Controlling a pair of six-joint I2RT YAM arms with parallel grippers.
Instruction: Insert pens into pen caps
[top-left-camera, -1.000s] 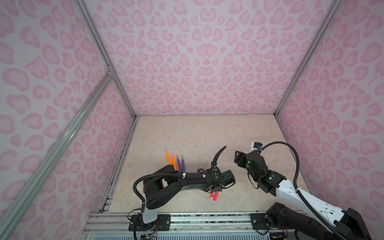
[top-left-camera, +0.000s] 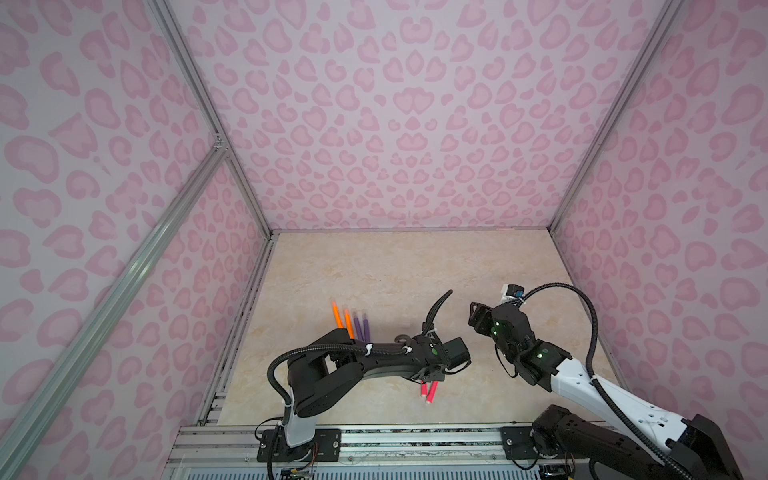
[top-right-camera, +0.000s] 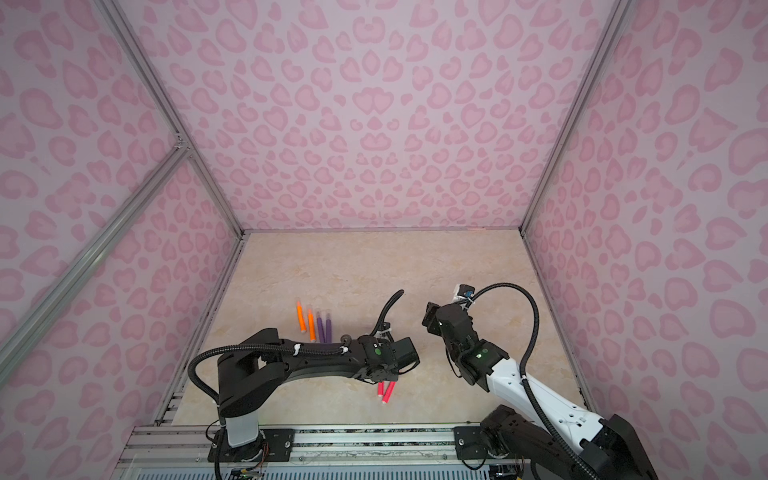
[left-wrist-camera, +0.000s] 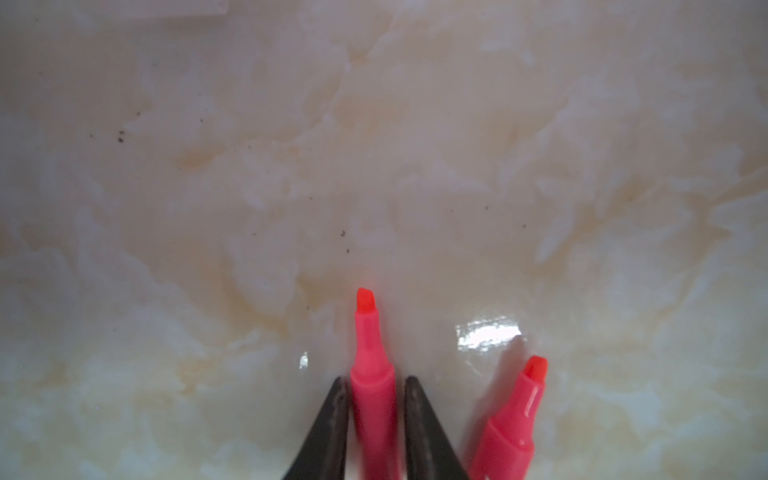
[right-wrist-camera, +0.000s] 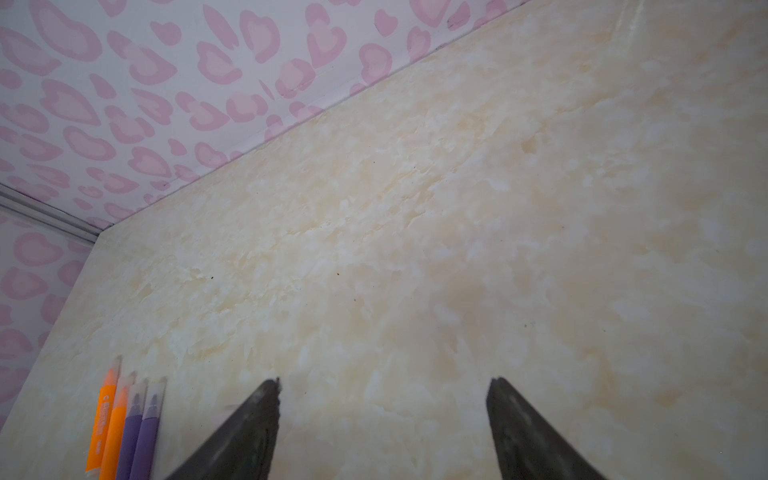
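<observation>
Two uncapped pink pens lie side by side on the table, tips exposed. In the left wrist view, the nearer pen (left-wrist-camera: 374, 404) runs between the fingers of my left gripper. Those blurred fingers stand close along both its sides, and whether they press on it is unclear. To the right lies the other pink pen (left-wrist-camera: 502, 448), slightly angled. From above, the left arm covers the pens' upper parts; their lower ends (top-left-camera: 432, 392) show. My right gripper hangs open and empty over bare table. A pale pink object (left-wrist-camera: 172, 6), cut off by the frame, may be a cap.
Two orange pens (top-right-camera: 301, 316) and two purple pens (top-right-camera: 328, 326) lie to the left, partly behind the left arm in the top left view. The back of the table (top-left-camera: 400, 264) is clear, bounded by heart-patterned walls.
My left arm has barely moved over the pink pens, only a very slight shift at its wrist. The right arm looks still.
</observation>
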